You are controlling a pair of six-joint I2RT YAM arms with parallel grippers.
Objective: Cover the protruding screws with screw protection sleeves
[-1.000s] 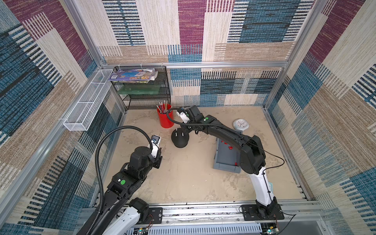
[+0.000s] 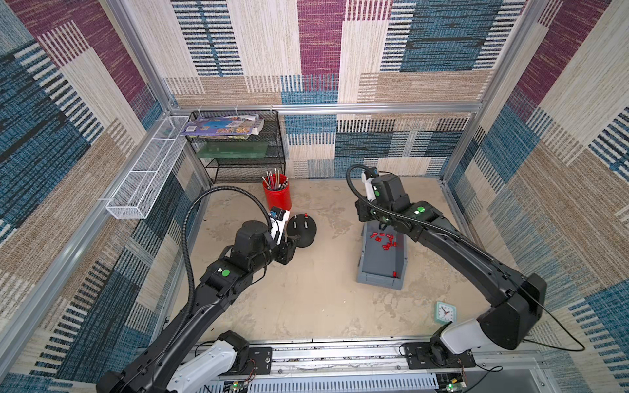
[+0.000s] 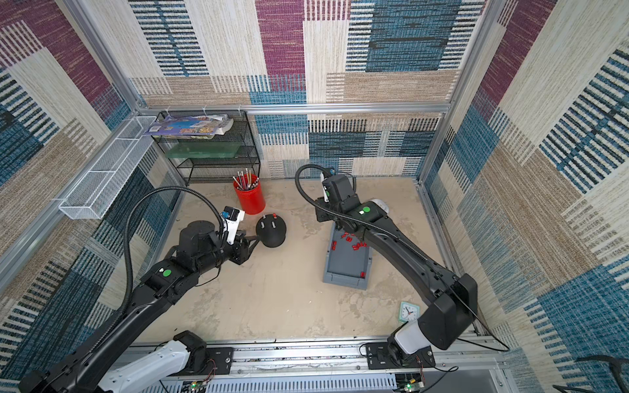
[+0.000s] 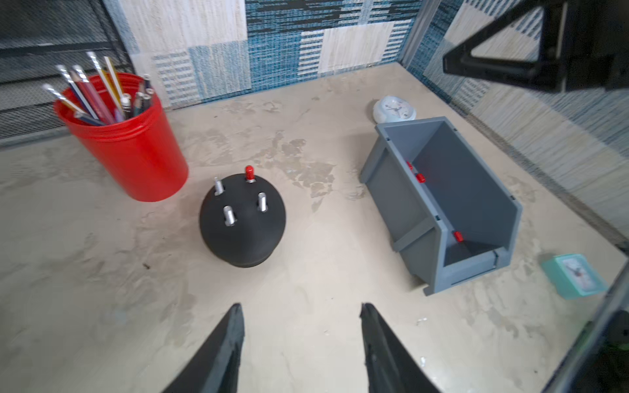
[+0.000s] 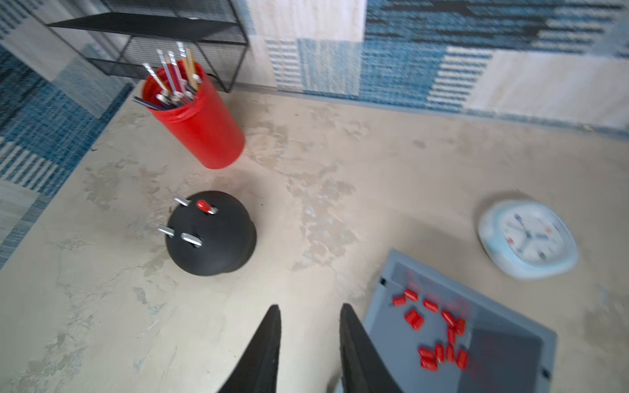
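A black round base stands on the table with metal screws pointing up. One screw wears a red sleeve; three others, bare, show silver. More red sleeves lie loose in the grey bin. My left gripper is open and empty, above the table on the near left side of the base. With nothing between its fingers, my right gripper stands open near the far left end of the bin, high above the table.
A red cup of pencils and pens stands just behind the base. A white clock sits behind the bin and a teal clock at the front right. Bare table lies between base and bin.
My right arm has moved from beside the base up and right to the bin, uncovering the red-sleeved screw. My left arm has moved right, closer to the base.
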